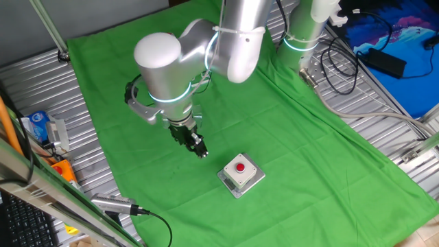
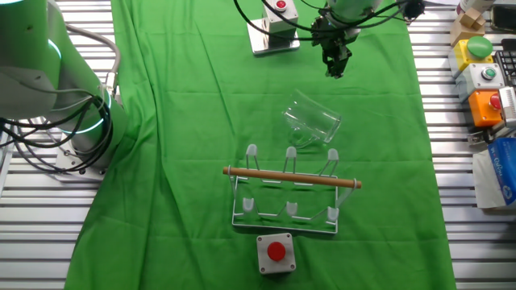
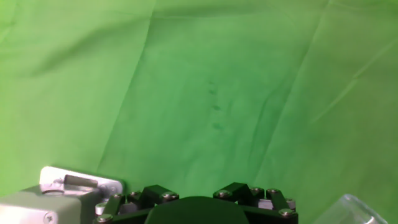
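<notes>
My gripper (image 1: 199, 150) hangs above the green cloth, to the left of a white box with a red button (image 1: 239, 171) in exterior view 1. Its two black fingers (image 3: 160, 193) stand apart in the wrist view, with no object between them. A clear glass mug (image 2: 313, 119) lies on its side on the cloth, below the gripper in exterior view 2. Part of that mug also shows at the wrist view's lower right corner. A white wire rack with a wooden bar (image 2: 292, 176) stands empty beside the mug.
Another red-button box (image 2: 276, 254) sits past the rack. Coloured button boxes (image 2: 479, 76) line the metal table's side, near a blue packet (image 2: 505, 165). Cables hang around the gripper in exterior view 2. Open cloth surrounds the mug and rack.
</notes>
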